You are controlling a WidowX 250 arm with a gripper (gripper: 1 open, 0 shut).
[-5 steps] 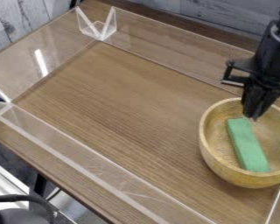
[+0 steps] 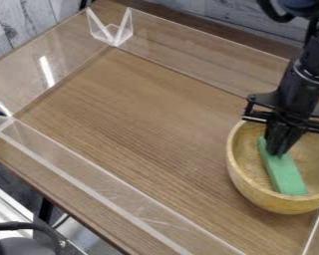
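A wooden bowl [image 2: 309, 194] sits at the right of the table, with a green bar-like object [image 2: 283, 171] lying inside it. My black gripper [image 2: 275, 136] reaches into the back of the bowl, its fingertips at the upper end of the green object. It looks shut; whether anything is between the fingertips is hard to tell, as they are small and dark.
The wooden table [image 2: 143, 120] is clear left of the bowl. Transparent strips run along its edges. Black equipment [image 2: 23, 239] shows at the lower left, beyond the table edge.
My gripper has come down into the bowl, from above its back rim to the upper end of the green object. The bowl and green object look unmoved.
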